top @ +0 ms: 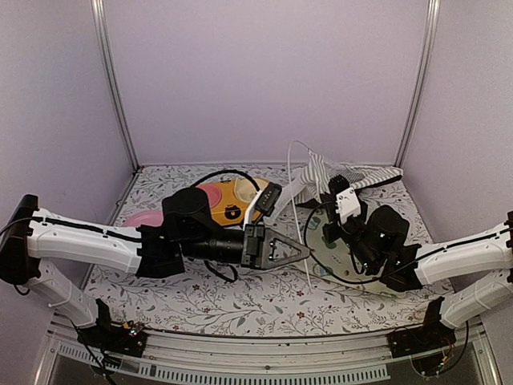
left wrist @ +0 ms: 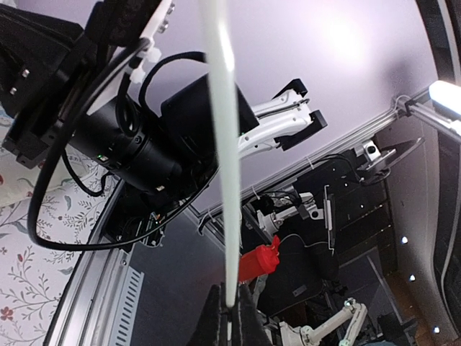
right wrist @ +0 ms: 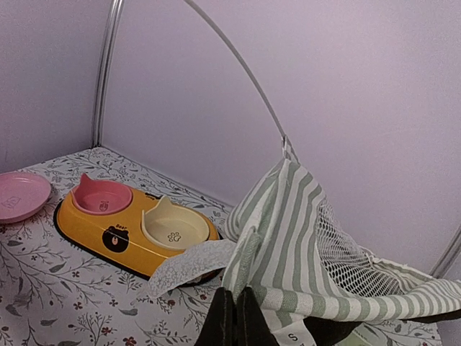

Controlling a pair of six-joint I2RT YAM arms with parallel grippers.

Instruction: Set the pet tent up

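Observation:
My left gripper is shut on a thin pale tent pole, which stands upright in the top view and runs up from its fingertips in the left wrist view. My right gripper is shut on the striped tent fabric, whose mesh panel hangs behind it. A pole arches up out of the fabric in the right wrist view. Beneath the right arm lies the patterned mat.
An orange feeder with pink and cream bowls sits at the back left, beside a pink plate. The front strip of table is clear.

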